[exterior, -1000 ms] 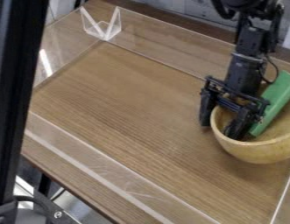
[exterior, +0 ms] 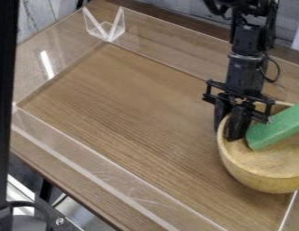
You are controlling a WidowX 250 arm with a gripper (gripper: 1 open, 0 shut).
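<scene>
My gripper [exterior: 239, 120] reaches down from the top right onto the back-left rim of a pale yellow bowl [exterior: 254, 170] at the right edge of the view. A green elongated object [exterior: 278, 124] lies tilted in the bowl, just right of my fingers. The fingertips are dark and crowded at the rim, so what lies between them is hard to make out.
The wooden floor of the work area [exterior: 116, 117] is clear across the middle and left. Clear plastic edging runs along the left and back, with a small clear bracket [exterior: 105, 27] at the upper left.
The bowl has shifted down a little in the view, while my gripper has stayed at its rim and closed there. The green object now lies flatter, lower in the view.
</scene>
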